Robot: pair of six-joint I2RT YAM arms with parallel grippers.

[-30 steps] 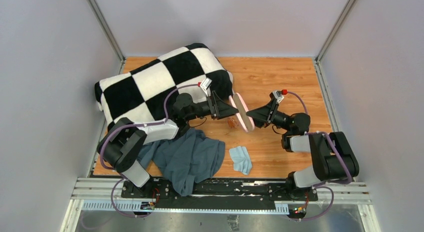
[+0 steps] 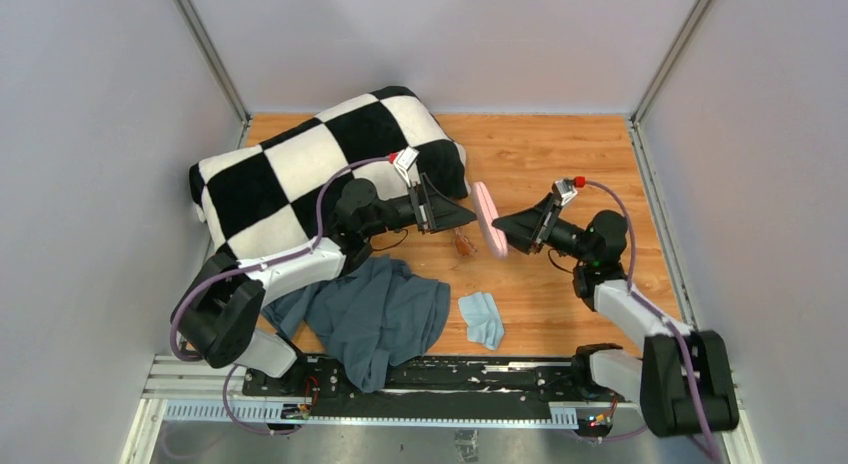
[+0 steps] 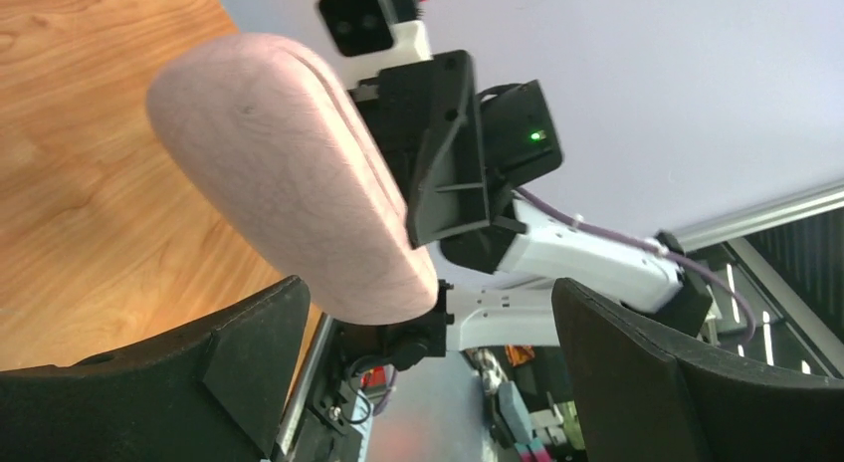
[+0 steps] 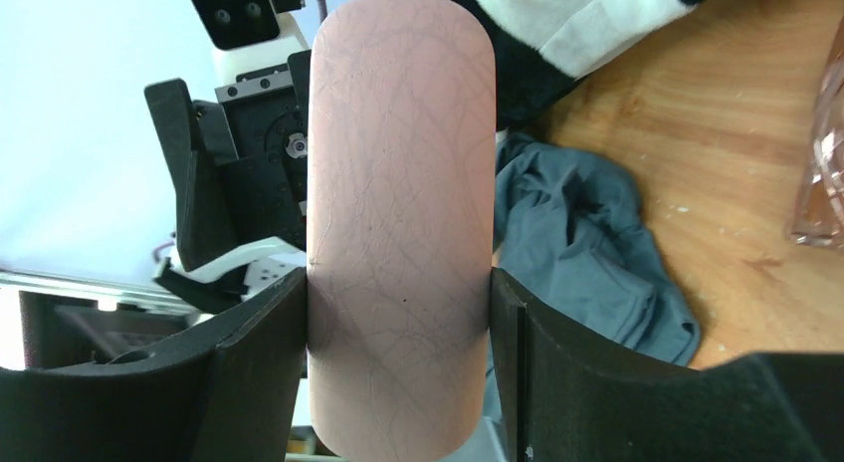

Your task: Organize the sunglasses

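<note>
A closed pink glasses case [image 2: 488,220] is off the table between the two arms. My right gripper is shut on it, a finger along either long edge, as the right wrist view shows. On the case's other side, my left gripper [image 2: 472,216] stands open with nothing between its fingers; in the left wrist view the pink case [image 3: 299,173] lies beyond its fingertips. Sunglasses with a clear reddish-brown frame [image 2: 465,244] lie on the wooden table below, partly hidden by the left gripper and the case. Only part of the sunglasses [image 4: 824,173] shows at the right wrist view's edge.
A black-and-white checkered pillow [image 2: 330,159] fills the back left. In front of it lies a crumpled grey-blue cloth [image 2: 385,309]. A small light-blue cloth [image 2: 481,319] sits front centre. The wooden table [image 2: 560,149] is clear at the back right.
A second ago the case gaped with its beige lining showing; now it is closed. The left gripper sits slightly apart from it. The right arm's elbow has swung toward the front.
</note>
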